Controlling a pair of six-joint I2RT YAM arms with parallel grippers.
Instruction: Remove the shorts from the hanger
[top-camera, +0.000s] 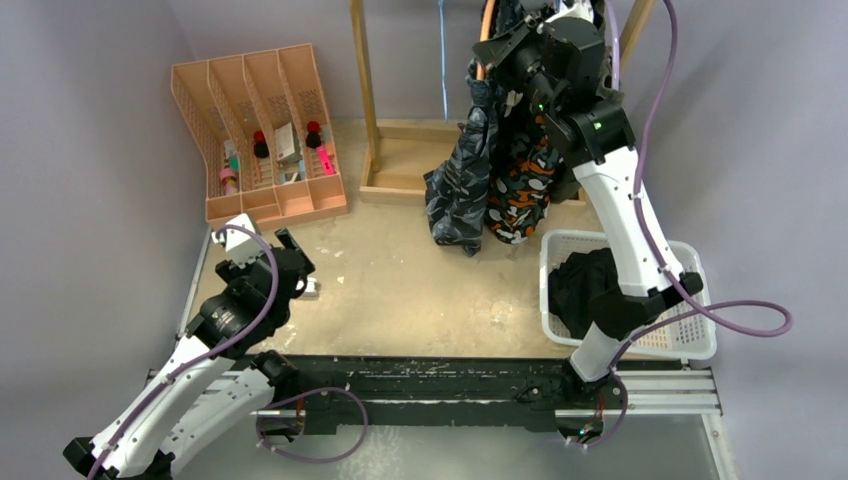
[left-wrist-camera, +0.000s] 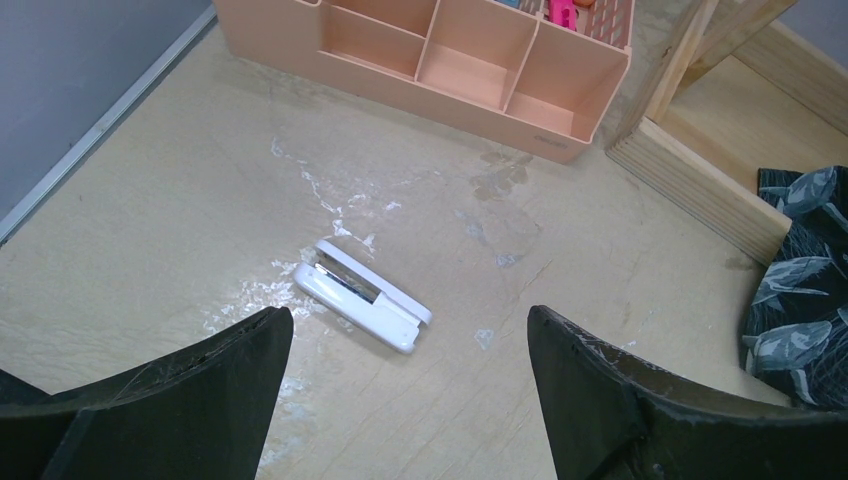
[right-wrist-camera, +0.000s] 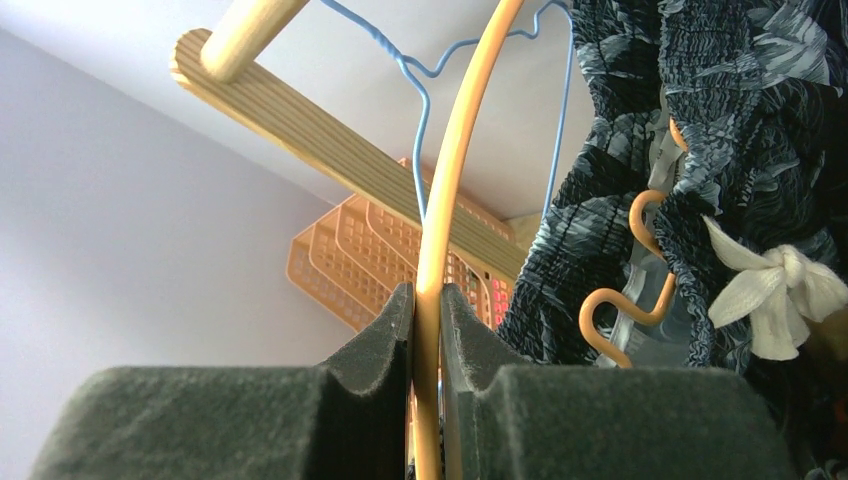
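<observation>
Dark camouflage shorts (top-camera: 465, 175) hang from an orange hanger (right-wrist-camera: 452, 160) on the wooden rack. Their gathered waistband and a knotted white drawstring (right-wrist-camera: 780, 285) fill the right side of the right wrist view, with curved hanger parts (right-wrist-camera: 640, 300) showing beside the cloth. My right gripper is shut on the hanger's bar, to the left of the shorts. Over the table at front left, my left gripper stands open, holding nothing; a white stapler (left-wrist-camera: 365, 300) lies on the table below it.
A peach divided organiser (top-camera: 265, 130) stands at the back left with small items inside. The white basket (top-camera: 552, 325) at front right holds black cloth (top-camera: 580, 290). A blue wire hanger (top-camera: 443, 60) hangs on the rack. Mid-table is clear.
</observation>
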